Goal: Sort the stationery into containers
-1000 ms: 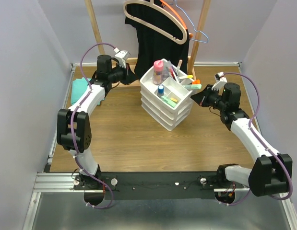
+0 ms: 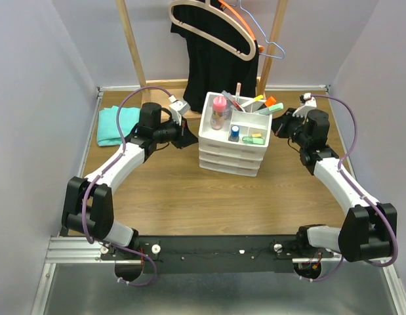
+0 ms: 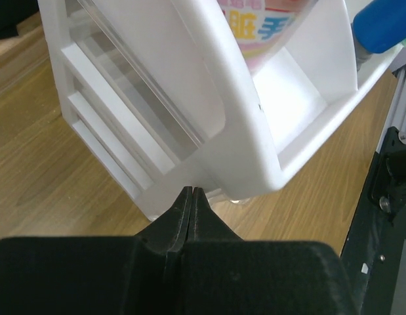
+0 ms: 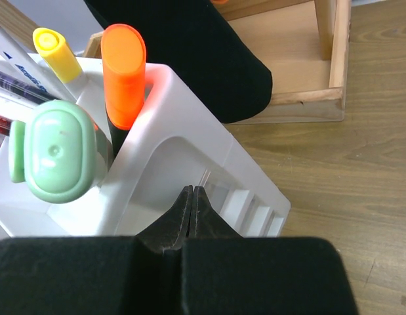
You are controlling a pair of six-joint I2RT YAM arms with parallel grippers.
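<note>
The white stationery organizer (image 2: 229, 161) stands between the grippers, holding a pink-capped bottle (image 2: 218, 108), a blue-capped bottle (image 2: 234, 133), pens, an orange highlighter (image 4: 122, 72), a yellow highlighter (image 4: 57, 52) and a mint-green item (image 4: 58, 147). My left gripper (image 2: 193, 140) is shut against or very near its left front corner; in the left wrist view its tips (image 3: 193, 193) meet the white plastic, nothing visible between them. My right gripper (image 2: 276, 131) is shut beside the right end, its tips (image 4: 193, 193) at the organizer's side, nothing visible between them.
A wooden rack (image 4: 330, 98) with a hanging black shirt (image 2: 209, 59) and hangers stands behind. A teal cloth (image 2: 117, 118) lies at the back left. The front of the wooden floor (image 2: 209, 203) is clear.
The organizer has turned to sit squarer to the top view. My left gripper has moved forward and right toward its corner; my right gripper has moved slightly back.
</note>
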